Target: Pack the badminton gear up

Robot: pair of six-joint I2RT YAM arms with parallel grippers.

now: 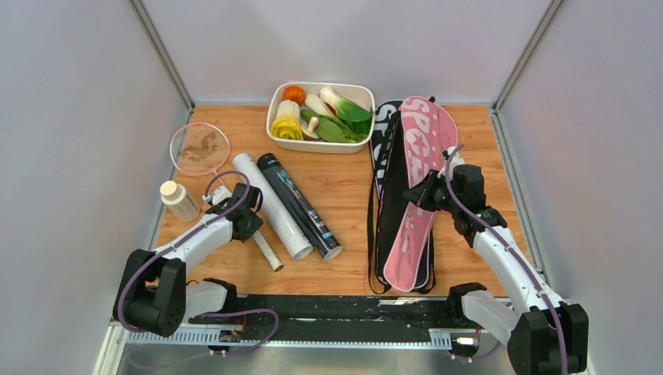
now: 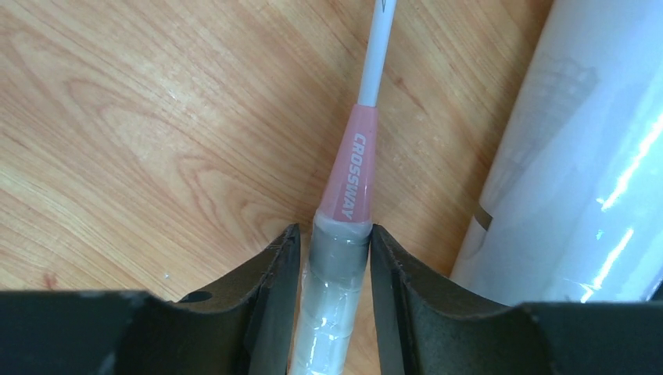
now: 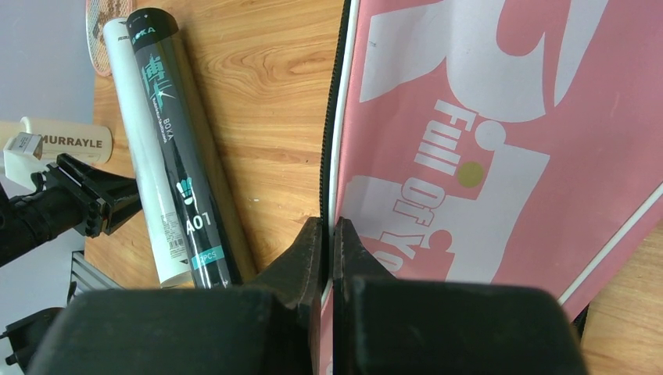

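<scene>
A pink racket (image 1: pixel 199 148) lies at the left; its grey-wrapped handle (image 2: pixel 332 289) sits between the fingers of my left gripper, which are part open, close around the top of the grip. A white tube (image 1: pixel 274 211) and a black tube (image 1: pixel 299 207) lie beside it. The racket bag (image 1: pixel 410 250), pink and black, lies at the right with its pink flap raised in the right wrist view. My right gripper is shut at the flap's zipper edge; whether that edge is between the fingertips is hard to tell.
A white tub (image 1: pixel 328 148) of vegetables stands at the back centre. A white bottle (image 1: pixel 179 205) stands at the left edge. Bare wood (image 1: pixel 344 195) shows between the black tube and the bag.
</scene>
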